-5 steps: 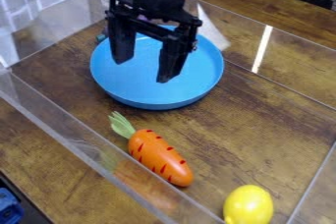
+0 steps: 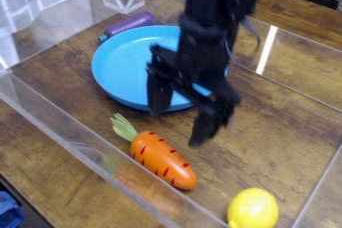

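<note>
My black gripper [image 2: 185, 112], blurred by motion, hangs in the middle of the view with its fingers apart and nothing visible between them. It is over the right and front part of a blue plate [image 2: 118, 64] and above the wooden surface. An orange toy carrot [image 2: 162, 160] with a pale green top lies below it, toward the lower left. A yellow lemon [image 2: 253, 208] lies at the bottom right.
A purple eggplant-like toy [image 2: 128, 24] lies behind the plate at the upper left. Clear plastic walls edge the wooden surface [image 2: 267, 112] at left and right. The surface right of the gripper is clear.
My gripper has moved down and toward the front, from over the plate toward the carrot. The carrot, plate and lemon look unmoved.
</note>
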